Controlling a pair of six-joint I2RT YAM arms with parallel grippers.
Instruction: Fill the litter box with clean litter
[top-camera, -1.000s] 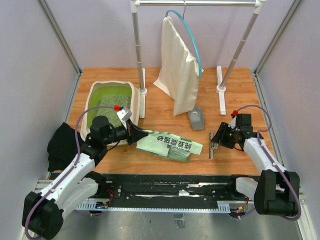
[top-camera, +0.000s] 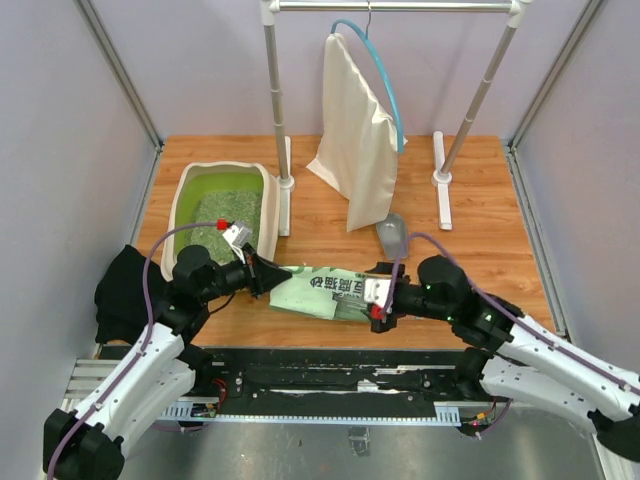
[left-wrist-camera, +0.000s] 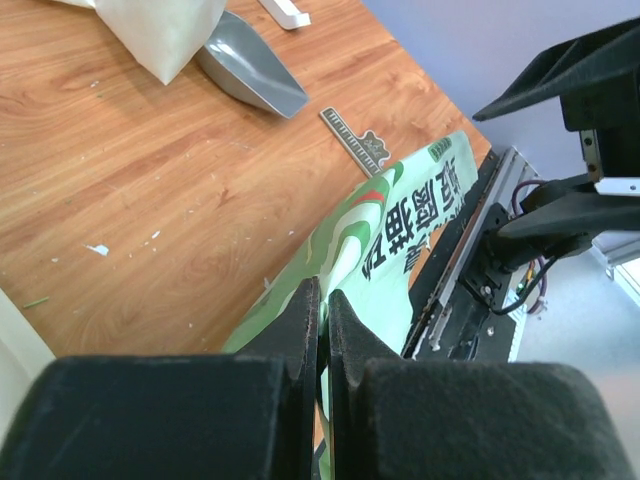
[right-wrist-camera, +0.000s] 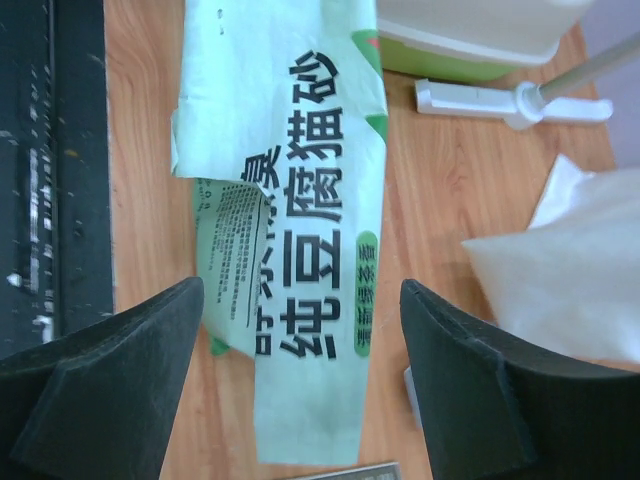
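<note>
A pale green bag (top-camera: 318, 292) with dark printing lies on the wooden floor between my arms, looking mostly flat. My left gripper is shut on its gathered left end. At the bag's other end my right gripper (top-camera: 378, 293) stands open; in the right wrist view the bag (right-wrist-camera: 318, 230) passes between and beyond its spread fingers, apparently without being gripped. The litter box (top-camera: 268, 215), cream-rimmed with a green inside, stands at the left with grey-green litter (top-camera: 225, 205) spread in it.
A grey scoop (top-camera: 393, 236) lies behind the bag, beside a cream cloth (top-camera: 358, 130) hanging from a white rack (top-camera: 395, 6). A flat patterned metal tool (left-wrist-camera: 352, 140) lies near the bag's right end. Black fabric (top-camera: 125, 300) sits at far left. The floor at right is clear.
My right arm has swung left from the metal tool to the bag's right end, its gripper now over the bag. My left gripper keeps its hold, shifted slightly left earlier with the bag.
</note>
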